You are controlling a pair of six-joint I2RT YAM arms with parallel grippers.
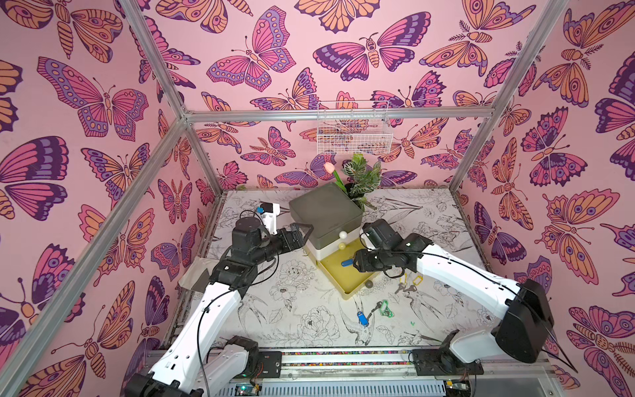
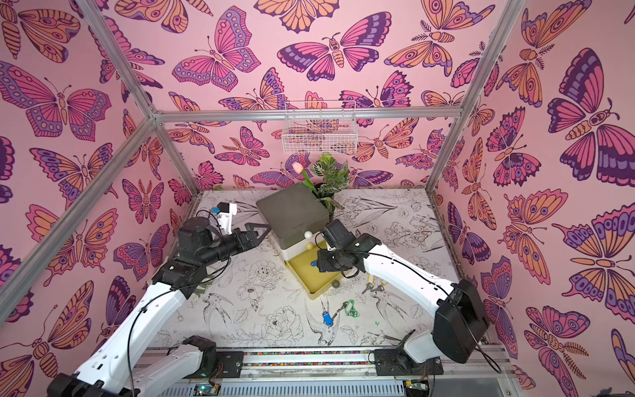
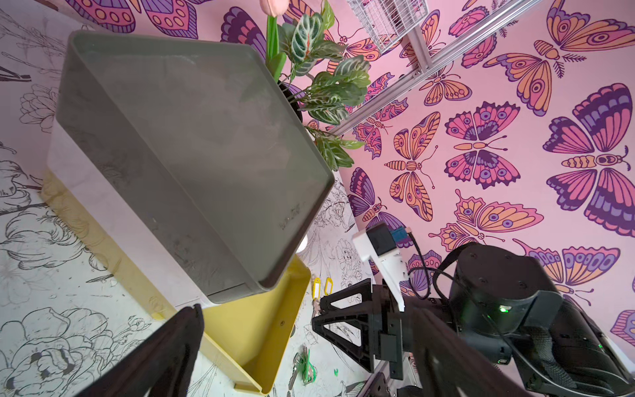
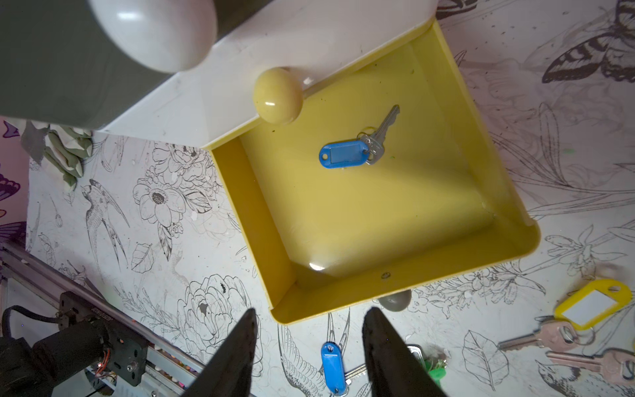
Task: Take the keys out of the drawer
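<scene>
The yellow drawer (image 4: 390, 218) is pulled out of the grey-topped cabinet (image 1: 327, 208). On its floor lies a silver key (image 4: 385, 132) with a blue tag (image 4: 344, 153), inside and towards the cabinet end. Over the drawer, my right gripper stands open and empty, its fingers (image 4: 241, 350) above the drawer's front edge, apart from the key. My left gripper is also open with nothing between its fingers; it hovers by the left side of the cabinet.
In front of the drawer lie a blue-tagged key (image 4: 332, 369) and a green item (image 4: 434, 369). Keys with a yellow tag (image 4: 595, 304) rest to its right. A potted plant (image 1: 362, 178) stands behind the cabinet. The table left of the drawer is mostly clear.
</scene>
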